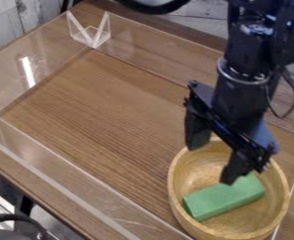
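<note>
My gripper (224, 141), a dark body with two fingers reaching down, is open over a tan bowl (188, 171) at the lower right. A green block (222, 197) lies inside the bowl, below the fingertips. Nothing shows between the fingers. The gripper hides part of the bowl's back side.
The wooden table (87, 122) is mostly clear to the left. A clear plastic piece (90, 28) stands at the back left. Dark cables lie at the bottom left.
</note>
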